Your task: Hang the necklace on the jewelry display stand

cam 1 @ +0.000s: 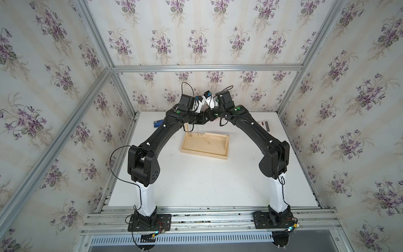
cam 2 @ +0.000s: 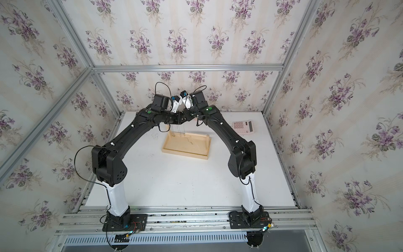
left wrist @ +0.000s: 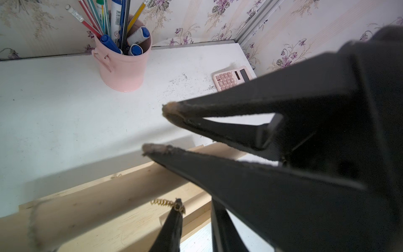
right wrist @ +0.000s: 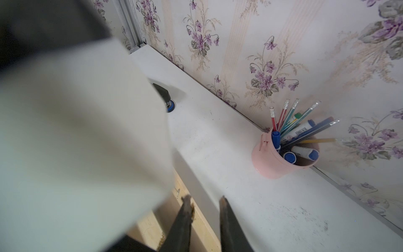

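Both grippers meet high over the wooden display stand point(cam 2: 184, 147), a light box with a bar along it. In the left wrist view my left gripper's fingertips point(left wrist: 195, 212) are low, just in front of the bar point(left wrist: 84, 205), with a gold chain point(left wrist: 161, 202) at the left finger's tip. The large black fingers above belong to the other gripper. In the right wrist view my right gripper's fingertips point(right wrist: 205, 203) stand slightly apart, with something gold at the left one; the white body of the other arm fills the left side. Whether either holds the thin chain is unclear.
A pink pen cup point(left wrist: 121, 71) stands at the back, hidden behind the arms in the top views. A pink calculator point(cam 2: 243, 127) lies at back right, a blue item point(cam 1: 158, 123) at back left. The front of the table is clear.
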